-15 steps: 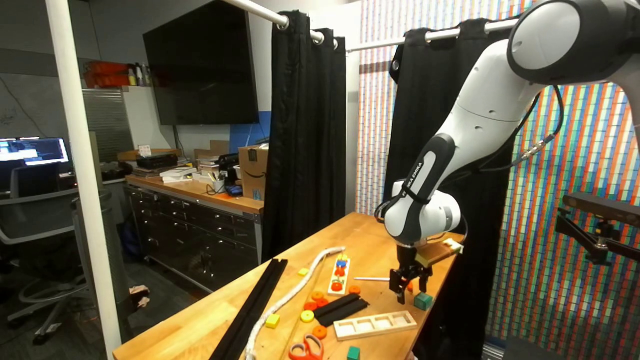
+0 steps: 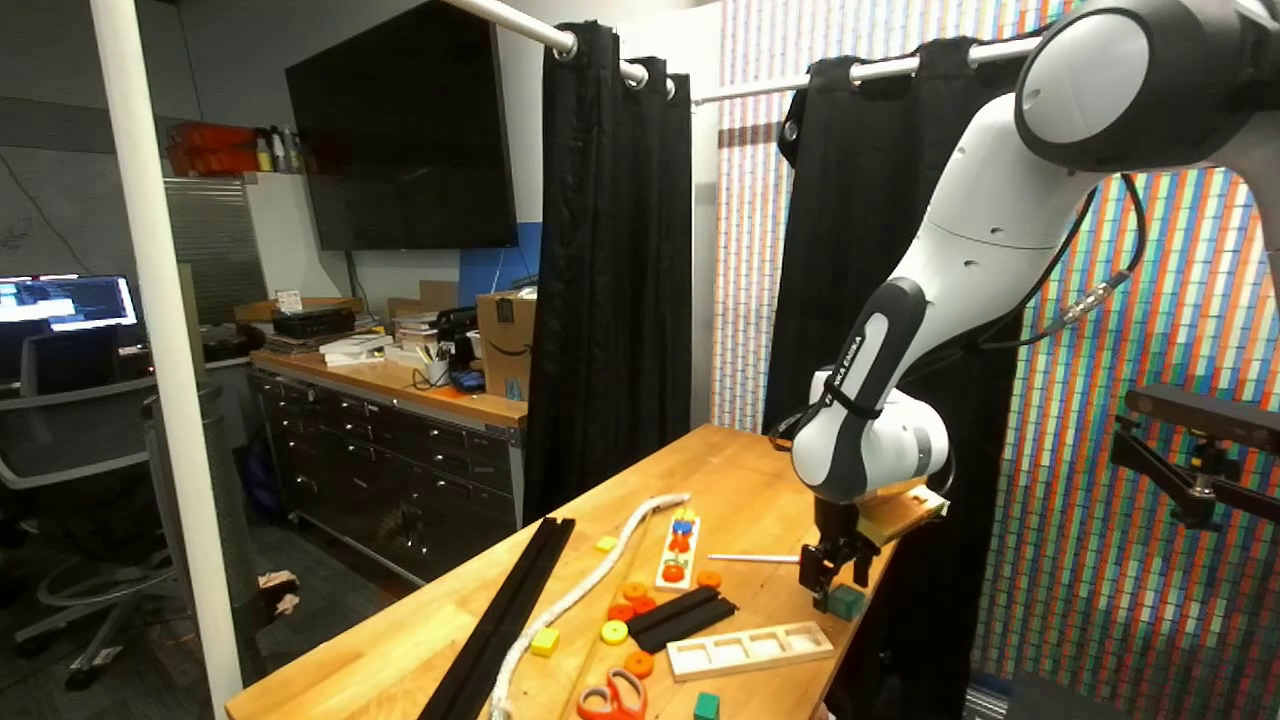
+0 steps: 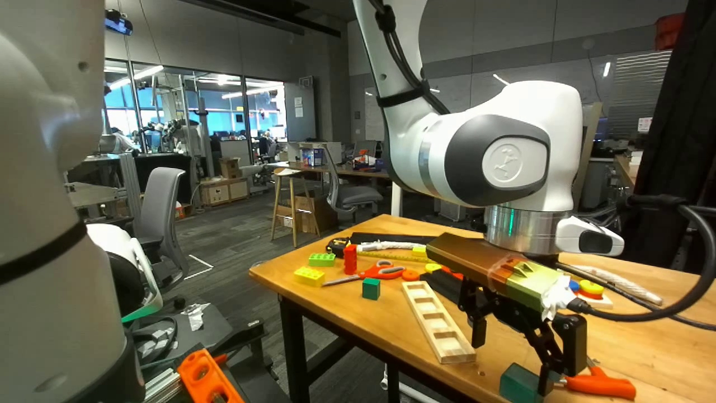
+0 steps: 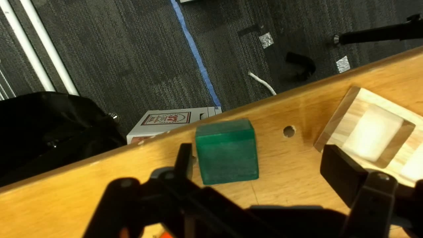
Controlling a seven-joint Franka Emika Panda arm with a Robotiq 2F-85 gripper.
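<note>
A dark green block (image 4: 228, 155) sits on the wooden table close to its edge. In the wrist view it lies between the open fingers, nearer the left finger (image 4: 184, 160) and well apart from the right one. My gripper (image 3: 513, 356) is open and low over the table, with the block (image 3: 521, 383) beside one fingertip in the second exterior view. From the first exterior view, the gripper (image 2: 836, 588) stands at the block (image 2: 847, 602), partly in front of it. Whether a finger touches the block I cannot tell.
A wooden tray with compartments (image 3: 439, 329) lies near the gripper. A smaller green block (image 3: 371, 289), scissors (image 3: 381, 270) and yellow bricks (image 3: 309, 276) are farther along the table. Orange-handled pliers (image 3: 599, 385) rest behind the gripper. The table's edge (image 4: 99, 155) runs close by the block.
The arm and gripper have moved right in the first exterior view, toward the table's edge and the dark green block. The block stays where it was.
</note>
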